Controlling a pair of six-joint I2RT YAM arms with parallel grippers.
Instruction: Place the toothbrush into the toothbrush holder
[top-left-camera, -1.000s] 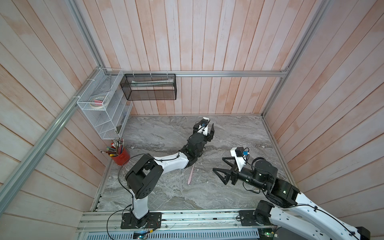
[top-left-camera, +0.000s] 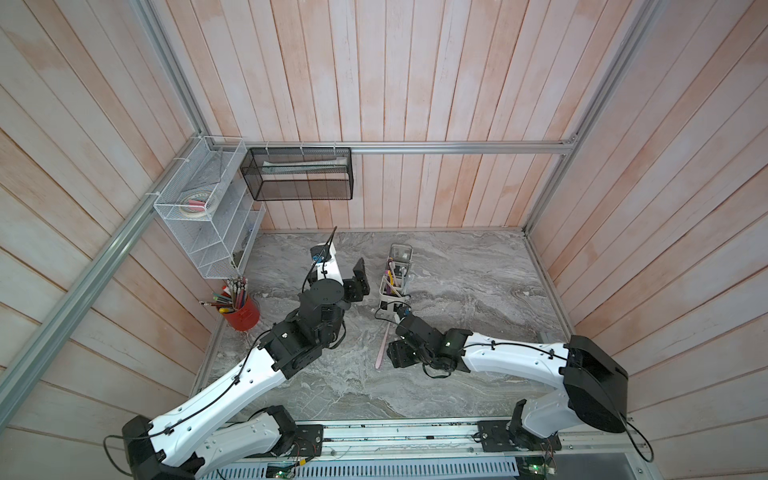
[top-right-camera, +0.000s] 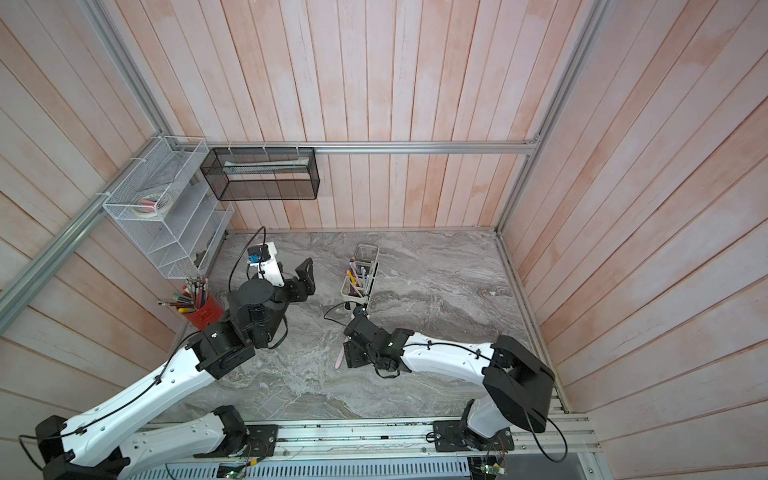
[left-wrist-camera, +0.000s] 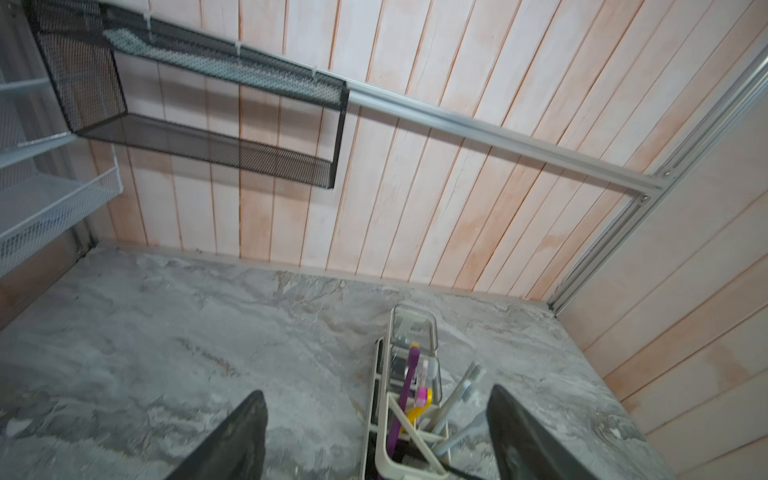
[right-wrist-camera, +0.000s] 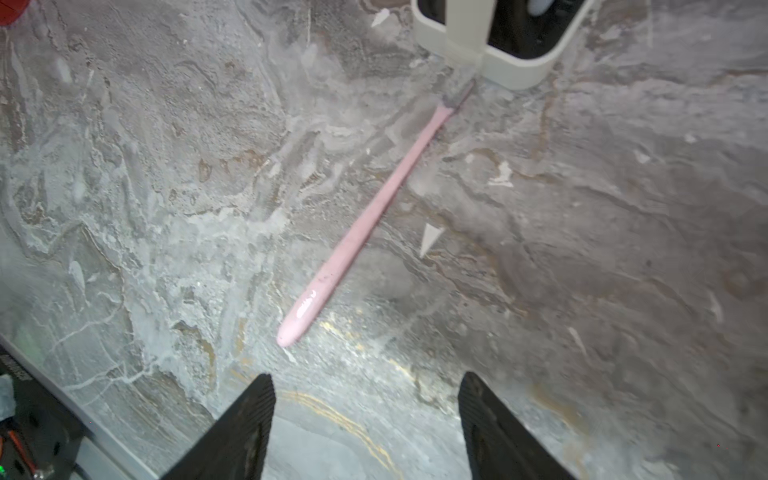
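A pink toothbrush (right-wrist-camera: 364, 224) lies on the grey marble surface, its head end beside the white-rimmed holder (right-wrist-camera: 516, 72). In the left wrist view the holder (left-wrist-camera: 416, 460) holds several toothbrushes and other items. My right gripper hangs over the surface at the handle end of the pink toothbrush, fingers apart with nothing between them. My left gripper is raised left of the holder, open and empty, facing toward it.
A red cup of pens and brushes (top-left-camera: 240, 316) stands at the left. White wire racks (top-left-camera: 200, 216) and a black mesh basket (top-left-camera: 296, 188) hang on the walls. The back right corner of the surface is clear.
My left arm has drawn back up and to the left, away from the holder. My right arm has swung leftward and down over the pink toothbrush.
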